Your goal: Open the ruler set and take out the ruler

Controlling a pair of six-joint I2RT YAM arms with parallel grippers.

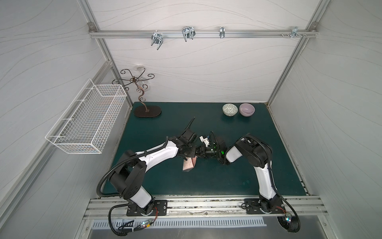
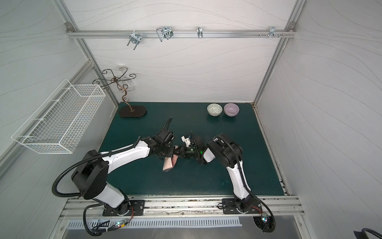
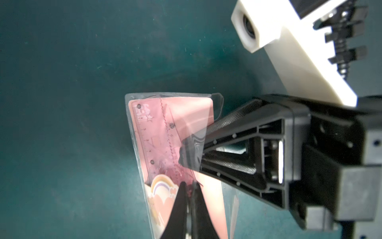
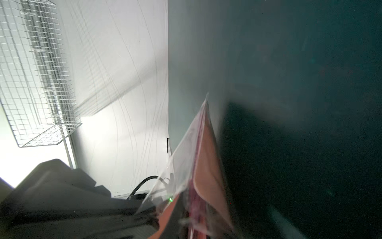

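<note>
The pink ruler set (image 3: 159,135), a clear sleeve with a pink card and a translucent pink ruler, is near the front middle of the table in both top views. My left gripper is shut on it; its black fingers overlap the pouch low in the left wrist view. My right gripper (image 1: 197,152) reaches in from the right, its fingertips at or under the clear sleeve. How far they are apart is unclear. In the right wrist view the pouch (image 4: 210,167) stands edge-on with its clear film spread from the pink card.
Two bowls (image 1: 229,109) (image 1: 246,109) stand at the back right. A metal stand (image 1: 147,111) is at the back left, and a white wire basket (image 1: 87,119) hangs on the left wall. The table around the arms is clear.
</note>
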